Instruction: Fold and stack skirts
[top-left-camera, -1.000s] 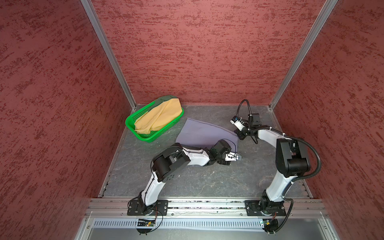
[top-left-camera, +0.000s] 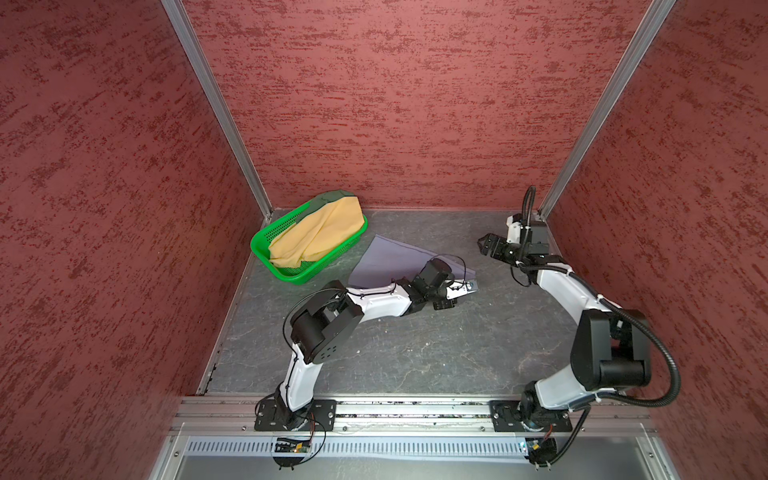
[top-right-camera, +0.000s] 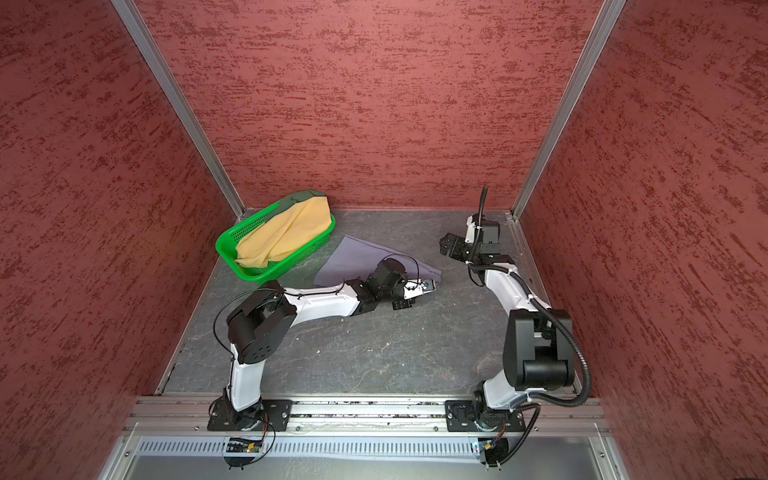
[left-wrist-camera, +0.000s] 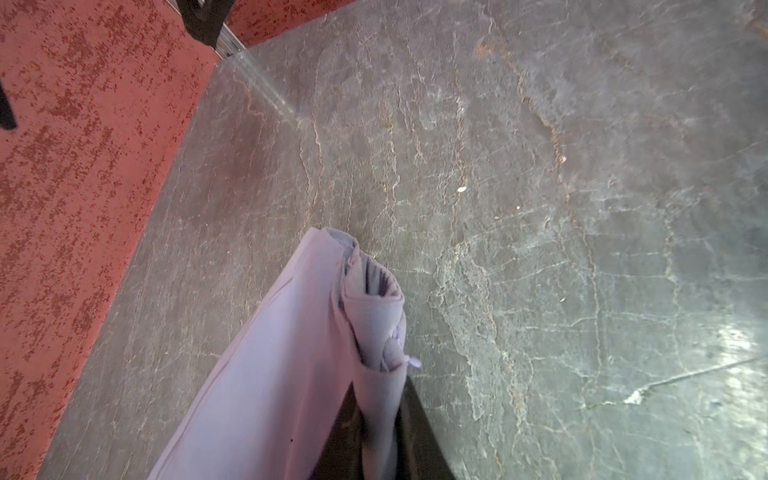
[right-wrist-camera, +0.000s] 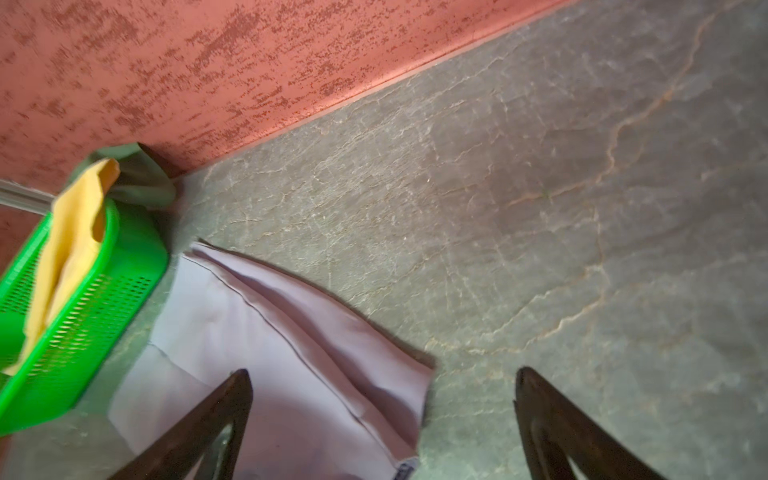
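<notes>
A lilac skirt lies on the grey table left of centre, partly covered by my left arm in both top views. In the left wrist view, a bunched fold of the lilac skirt is pinched between the dark fingers of my left gripper, which is shut on it. My right gripper stands open, apart from the cloth, with nothing between its fingers. From the right wrist view, the far part of the skirt looks flat, with one layer over another along its edge.
A green basket at the back left holds a yellow cloth and a dark green cloth hanging over its rim. Bare table lies in front of the arms. Red walls enclose the sides and back.
My right gripper has drawn back to the right, away from the skirt's right corner. My left gripper has shifted somewhat farther from the front edge and left, holding the fold.
</notes>
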